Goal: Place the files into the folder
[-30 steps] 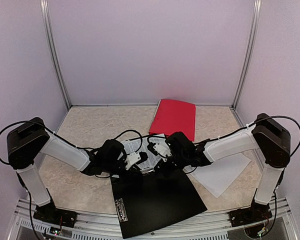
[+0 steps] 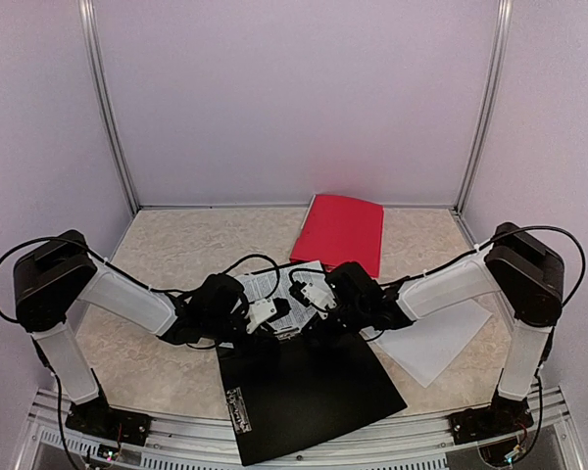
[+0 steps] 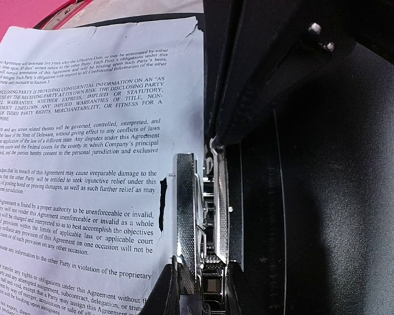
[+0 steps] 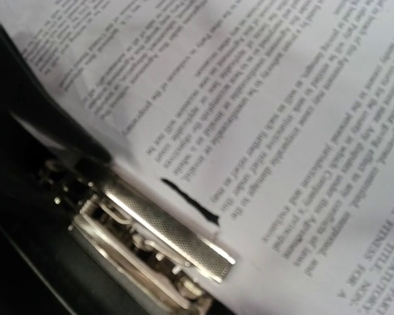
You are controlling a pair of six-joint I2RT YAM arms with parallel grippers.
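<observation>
A printed sheet (image 3: 72,164) lies on the black folder (image 2: 314,401), along its metal clip (image 3: 187,210), in the middle of the table. My left gripper is part open, its fingertips either side of the clip's lower end. My right gripper (image 2: 314,328) is down beside the clip, close to the left one; it is shut, though its tips are hard to make out. The right wrist view shows the clip (image 4: 164,226) and printed text, blurred.
A red folder (image 2: 338,230) lies at the back. A white sheet (image 2: 431,343) lies at the right, partly under my right arm. The table is clear at the back left.
Both arms are nearly still over the folder, with only very slight shifts at the right gripper and the printed sheet.
</observation>
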